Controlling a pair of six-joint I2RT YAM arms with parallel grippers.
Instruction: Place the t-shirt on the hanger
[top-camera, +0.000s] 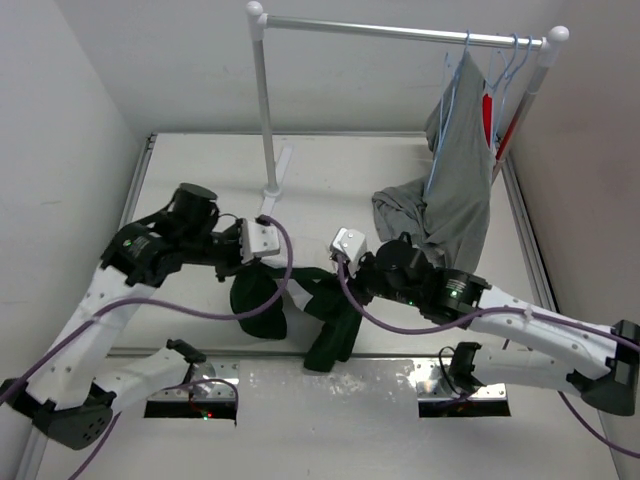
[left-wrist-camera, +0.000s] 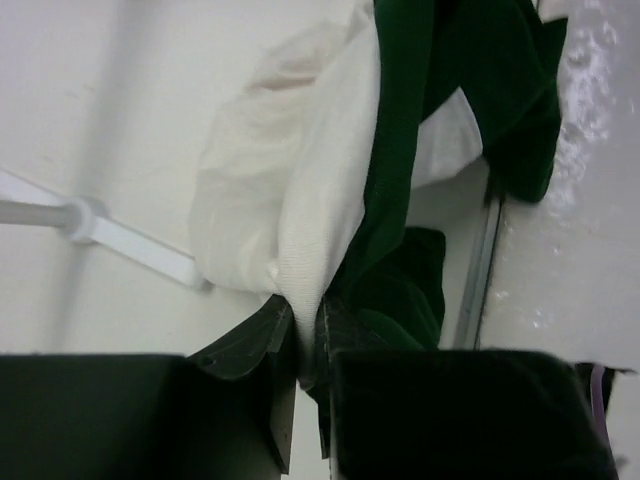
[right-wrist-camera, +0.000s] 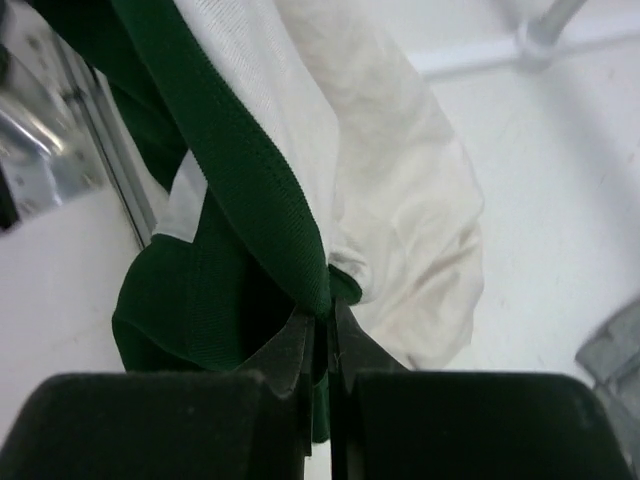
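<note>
A dark green and white T-shirt (top-camera: 330, 320) is gathered between my two grippers, hanging in folds over the white board. My left gripper (top-camera: 250, 262) pinches a white band of it; in the left wrist view the fabric (left-wrist-camera: 320, 200) runs into that gripper's fingertips (left-wrist-camera: 310, 350). My right gripper (top-camera: 352, 275) is shut on a green hem, which in the right wrist view runs down between its fingers. Blue hangers (top-camera: 515, 50) hang on the rail at the upper right.
A white-jointed metal rack (top-camera: 400, 33) stands over the board (top-camera: 190, 160). A grey cloth (top-camera: 455, 190) and something red hang at its right end, the grey cloth spreading onto the board. The board's back left is clear.
</note>
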